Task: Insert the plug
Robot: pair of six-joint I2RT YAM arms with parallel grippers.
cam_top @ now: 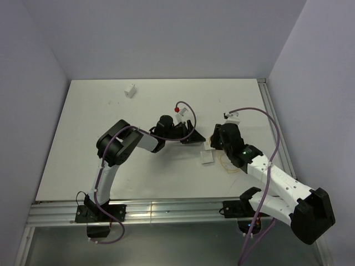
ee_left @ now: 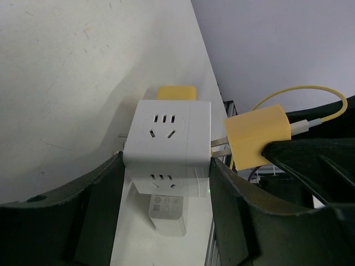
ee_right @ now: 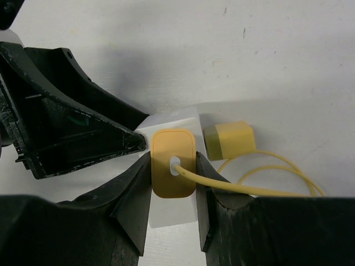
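Observation:
A white socket block (ee_left: 169,130) with slots on its faces sits between the fingers of my left gripper, which touch it on both sides. My right gripper is shut on a yellow plug (ee_right: 173,144), its cord trailing right. In the left wrist view the yellow plug (ee_left: 258,136) is right of the block, slightly tilted. Its metal prongs show bare between plug and block; whether their tips enter a slot, I cannot tell. From above, left gripper (cam_top: 201,140) and right gripper (cam_top: 213,145) nearly meet at the white block (cam_top: 208,146).
A second yellow piece (ee_right: 230,139) lies beside the block, with yellow cord (ee_right: 288,160) looped on the table. Another white block (cam_top: 207,157) rests nearby, and one more (cam_top: 130,90) is at the far left. The left half of the table is mostly clear.

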